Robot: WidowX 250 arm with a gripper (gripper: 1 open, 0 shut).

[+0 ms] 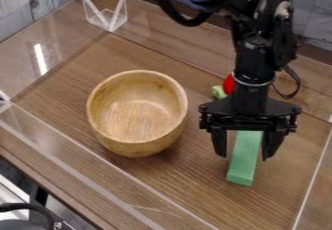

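Observation:
The black gripper (249, 133) reaches down from the top right over a green rectangular block (242, 174) lying on the wooden table. Its two fingers are spread apart above the upper part of the block, which they partly hide. Whether they touch it I cannot tell.
A wooden bowl (136, 107) sits left of the gripper. A red object (228, 85) and a small green item are partly hidden behind the arm. A clear folded plastic piece (111, 14) stands at the back left. The table's front and left are mostly clear.

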